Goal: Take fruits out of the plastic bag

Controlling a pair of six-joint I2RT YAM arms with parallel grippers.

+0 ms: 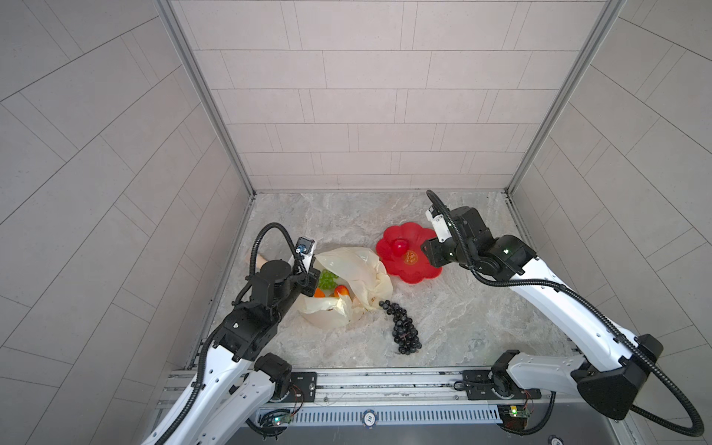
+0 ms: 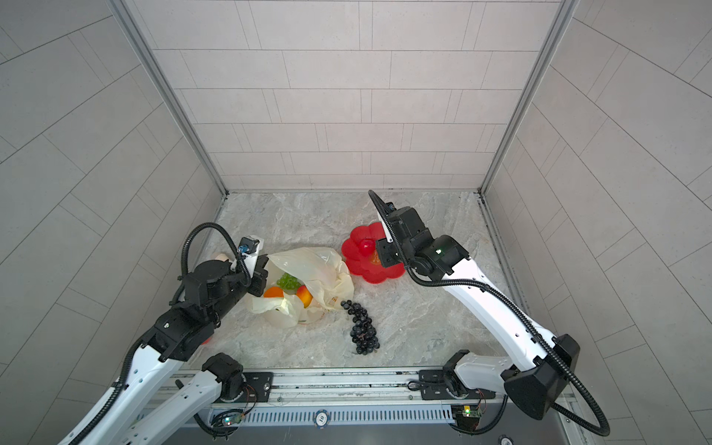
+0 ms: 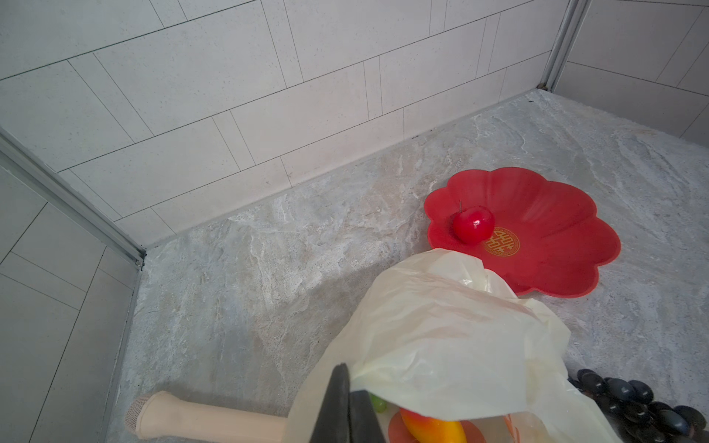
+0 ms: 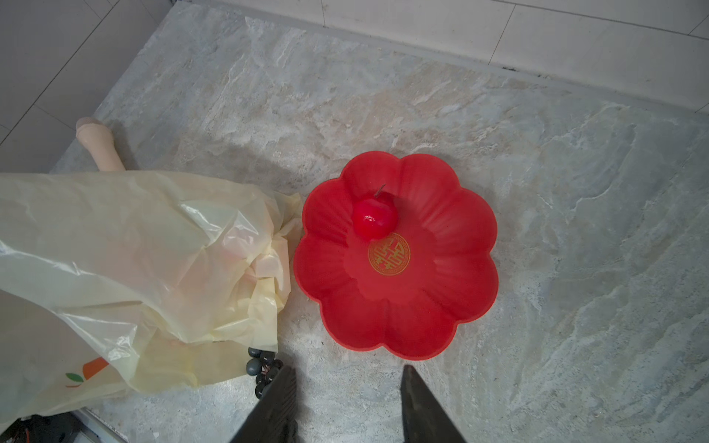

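The cream plastic bag (image 1: 348,270) is partly folded over, showing green grapes (image 2: 287,282), a mango (image 2: 304,295) and orange fruit (image 2: 273,292). My left gripper is shut at the bag's edge; whether film is between its fingers I cannot tell. A bunch of black grapes (image 1: 404,330) lies on the counter right of the bag. A red flower-shaped tray (image 4: 443,280) holds a shiny red fruit (image 4: 374,220). My right gripper stands open above the counter near the tray's front, with nothing seen between its fingers.
A beige cylindrical object (image 3: 206,417) lies left of the bag. Tiled walls enclose the marble counter (image 4: 591,258), which is clear at the back and right.
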